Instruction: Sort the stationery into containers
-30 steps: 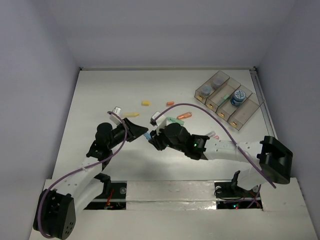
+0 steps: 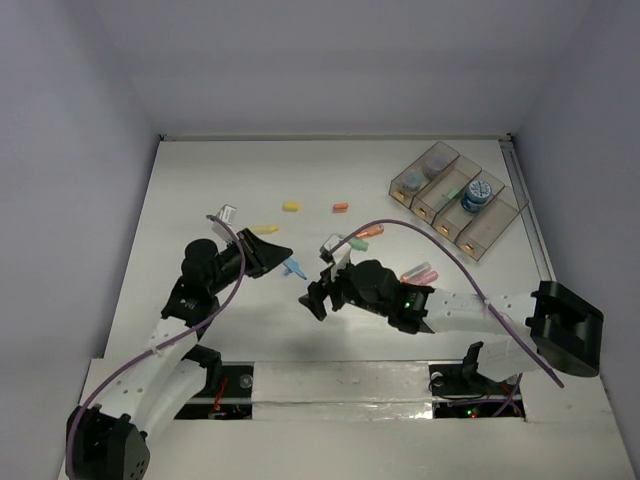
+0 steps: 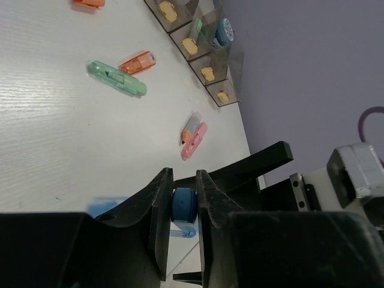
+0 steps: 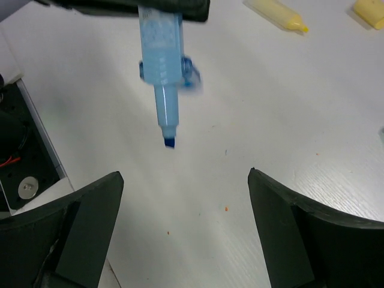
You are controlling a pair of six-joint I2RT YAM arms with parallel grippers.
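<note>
My left gripper is shut on a light blue marker, held above the table. In the right wrist view the marker points down with its dark blue tip bare. Between the left fingers, its dark blue end shows. My right gripper stands open just to the right of the marker, touching nothing. Orange pens, a green highlighter and a pink highlighter lie on the table, as does a yellow marker. The compartment box stands at the back right.
A blue-lidded jar sits in one compartment, and clear items occupy others. Caps, one yellow and one orange, lie at the back of the table. Front-left table surface is clear.
The right gripper was around the blue marker's end; its fingers have opened and it has backed away to the right. The marker stays with the left gripper, which has shifted slightly.
</note>
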